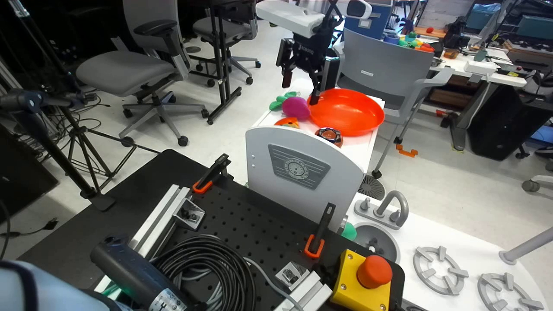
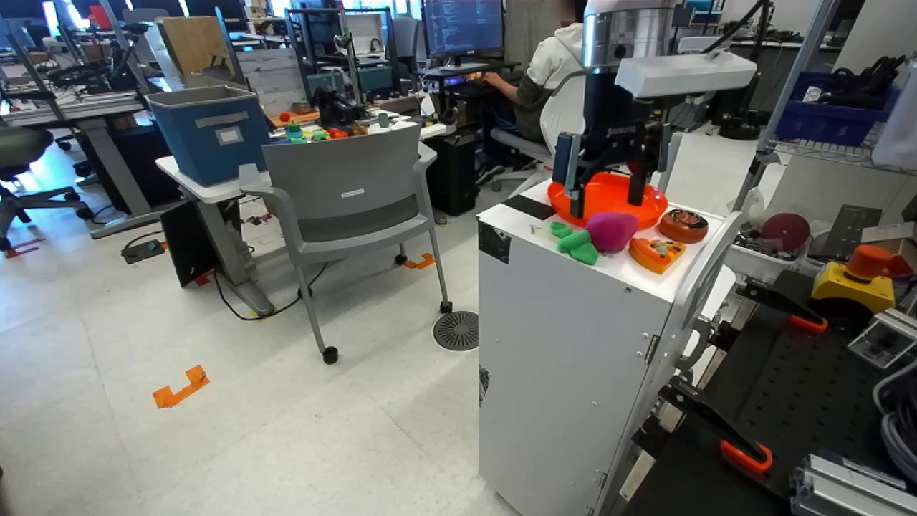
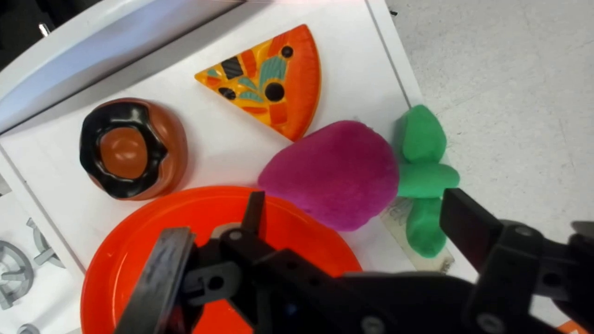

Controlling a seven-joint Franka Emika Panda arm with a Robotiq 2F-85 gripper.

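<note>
My gripper stands open above the white cabinet top, with nothing held between its fingers. Below it in the wrist view lies a purple plush vegetable [image 3: 339, 175] with green leaves [image 3: 426, 181]; its tip reaches the rim of a red-orange bowl [image 3: 133, 234]. A toy pizza slice [image 3: 273, 78] lies close to the purple toy. Beside the bowl sits a brown toy donut [image 3: 133, 147] with dark icing. Part of the bowl is hidden by my gripper. In exterior view 2 the fingers hang over the bowl [image 2: 610, 189] and the purple toy [image 2: 612, 231].
An upright grey panel [image 1: 300, 166] borders the cabinet top [image 2: 636, 275] on one side. A grey chair [image 2: 357, 202] stands behind. The black perforated table [image 1: 243, 223] carries clamps, cables and a yellow box with a red button [image 1: 363, 280].
</note>
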